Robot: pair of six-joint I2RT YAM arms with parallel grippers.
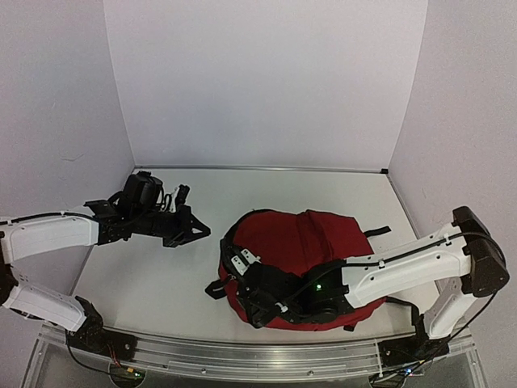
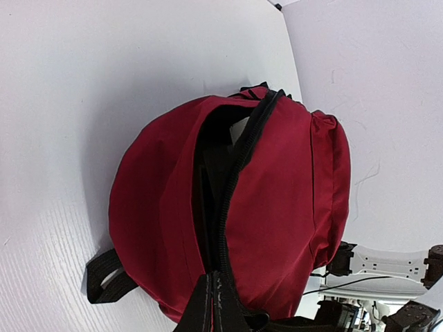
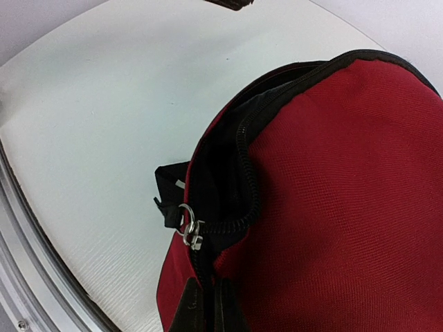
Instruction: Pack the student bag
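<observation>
The red backpack (image 1: 279, 234) lies on the table, its black-edged opening toward the left. In the left wrist view a stretch of black zipper (image 2: 232, 183) stands apart from the bag's other edge, leaving a dark gap; a pale item (image 2: 239, 129) shows inside. My left gripper (image 1: 208, 233) is shut and empty, just left of the bag in the top view. Over the bag's left part, my right gripper is shut on the zipper's black strip, below the metal zipper slider (image 3: 194, 241). Exactly how much fabric it pinches is hidden.
Black straps (image 2: 109, 278) stick out at the bag's side. Bare white table (image 1: 145, 283) lies to the left and behind the bag. A metal rail (image 1: 242, 347) runs along the front edge, and walls close in the other sides.
</observation>
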